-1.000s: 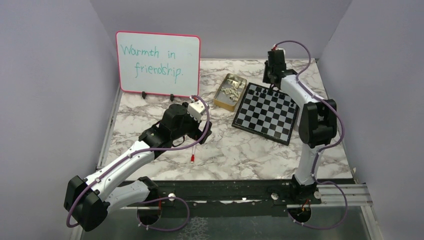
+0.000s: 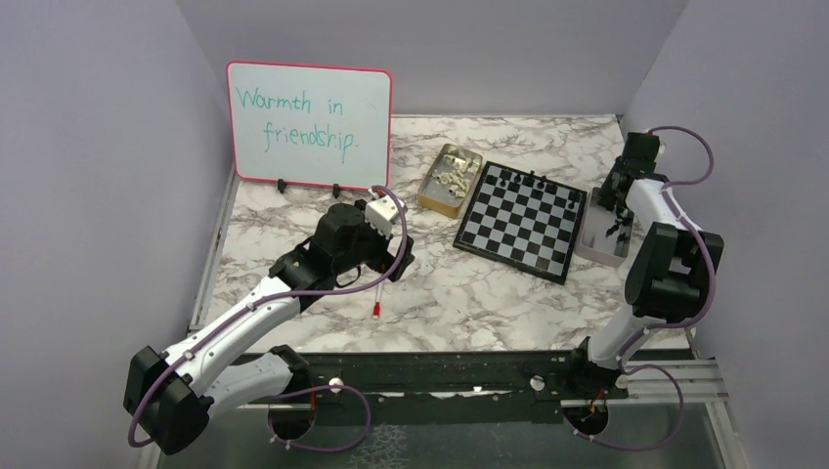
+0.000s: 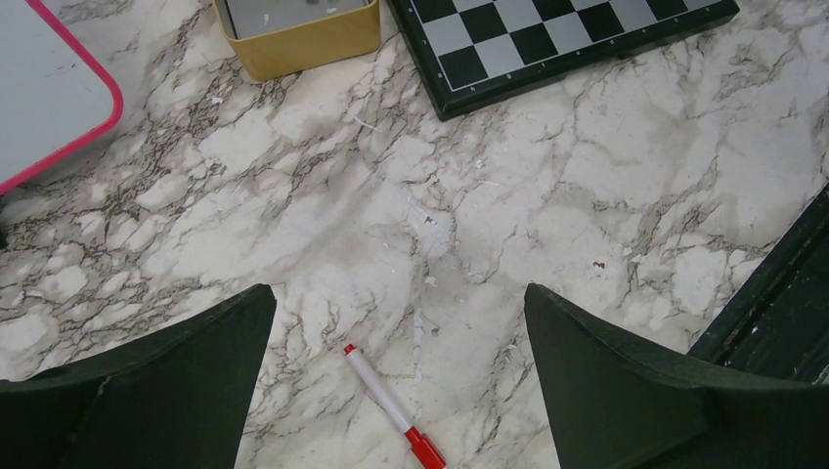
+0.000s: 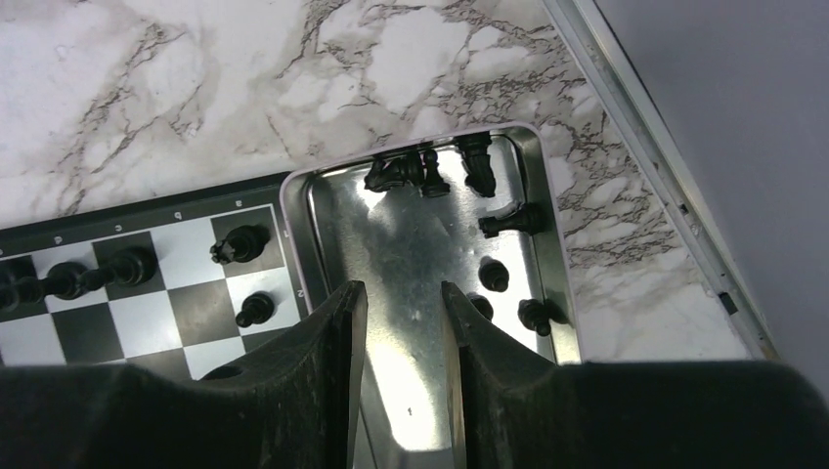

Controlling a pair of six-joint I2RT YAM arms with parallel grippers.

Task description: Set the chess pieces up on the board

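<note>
The chessboard [image 2: 518,225] has several black pieces along its back and right rows, including one [image 4: 256,309] at its corner. My right gripper is open over the metal tray [image 4: 411,254], which holds several loose black pieces such as a piece [image 4: 510,221] lying on its side, others upright. The gold box [image 2: 438,201] left of the board holds white pieces. My left gripper hangs open over the table at the left, with nothing between its fingers.
A whiteboard [image 2: 308,156] stands at the back left. A red-and-white marker [image 3: 386,396] lies below my left gripper. The front middle of the table [image 2: 469,303] is clear. Grey walls border the right side.
My right arm has swung rightward and down, from behind the board to over the metal tray. The left arm looks unchanged.
</note>
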